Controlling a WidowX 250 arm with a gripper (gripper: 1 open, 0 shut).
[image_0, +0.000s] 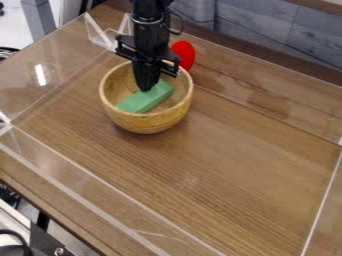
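Observation:
A round wooden bowl stands on the wooden table, upper middle of the view, with a green block lying inside it. My black gripper reaches down from the top over the back of the bowl, just above the block's upper end. It looks shut; whether it touches the block I cannot tell.
A red object lies behind the bowl on the right, partly hidden by the gripper. Clear plastic shows at the upper left. A grey wood-grain panel runs along the back right. The right and front of the table are clear.

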